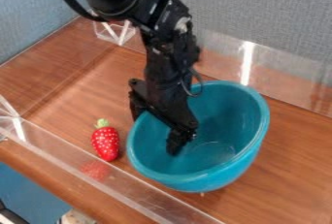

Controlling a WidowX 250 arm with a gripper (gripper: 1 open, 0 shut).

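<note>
A large teal bowl [231, 160] stands on the wooden surface at centre right. My black gripper [177, 131] reaches down over its left rim, the lower fingers inside or at the bowl's left side; whether they are closed on the rim is hidden by the dark body. A red strawberry [107, 143] with a pale green top lies just left of the bowl, apart from it.
Clear plastic walls [78, 176] edge the wooden surface [65, 82] at front left and back, with a grey wall behind. Free wood shows at back left and at right of the bowl.
</note>
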